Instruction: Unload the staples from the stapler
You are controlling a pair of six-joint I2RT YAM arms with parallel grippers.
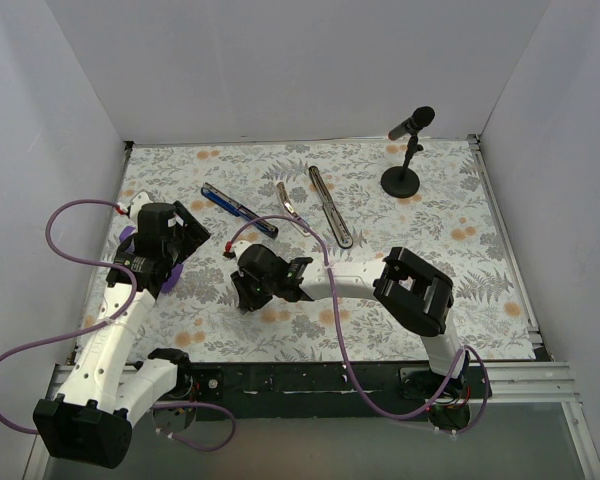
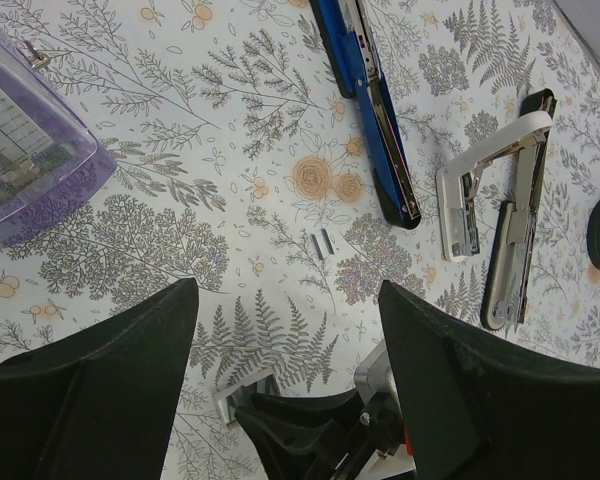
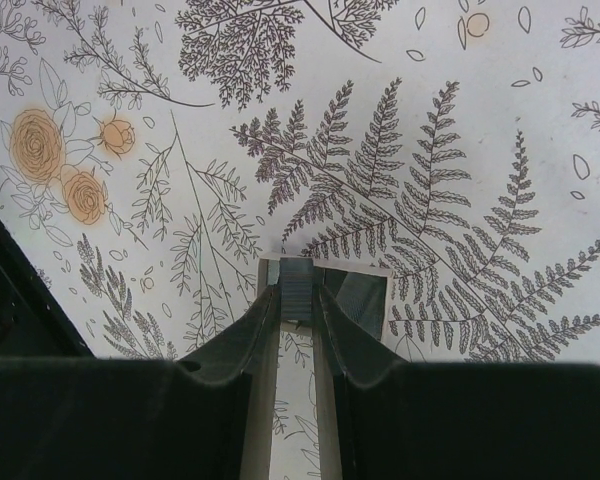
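The blue stapler (image 2: pixel 370 110) lies at the top of the left wrist view, beside an upright white stapler part (image 2: pixel 455 200) and a long grey stapler (image 2: pixel 520 230). Two small staple strips (image 2: pixel 323 243) lie on the patterned surface. My left gripper hangs over the surface, part open, nothing between its fingers. My right gripper is shut on a short grey staple strip, just over a small open-topped box (image 3: pixel 355 300) that holds dark strips.
A purple clear container (image 2: pixel 35 150) sits at the left under the left arm. A black stand (image 1: pixel 400 181) stands at the back right. The right side of the table has the right arm reaching over it.
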